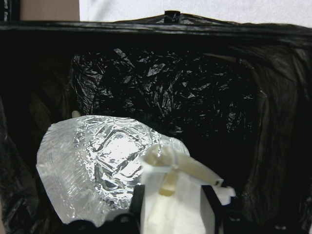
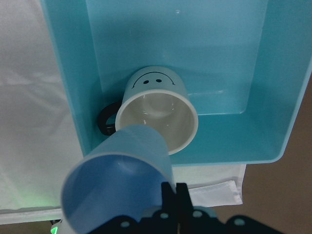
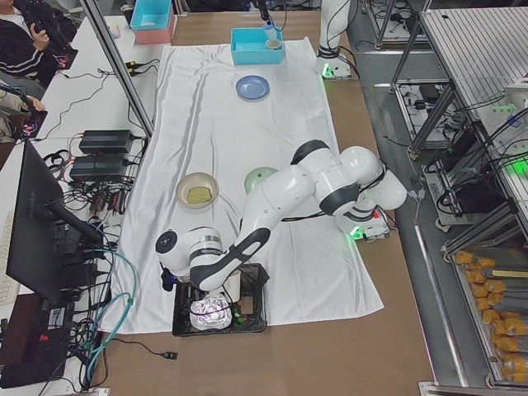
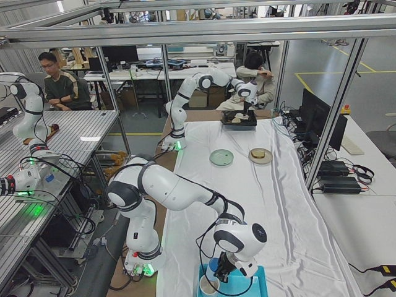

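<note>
My left gripper is down in a black-lined bin (image 1: 161,34), around a crumpled white item (image 1: 175,214) beside crumpled foil (image 1: 105,156); whether it is shut on that item is unclear. My right gripper is at the rim of a blue cup (image 2: 109,192), apparently shut on it, above a teal bin (image 2: 204,58). In that bin a white mug (image 2: 156,119) with a smiley face and dark handle stands upright.
On the white cloth (image 3: 214,124) are a blue plate (image 3: 252,87), a beige bowl with a yellow item (image 3: 199,195) and a green plate (image 3: 257,176). The cloth's middle is mostly clear.
</note>
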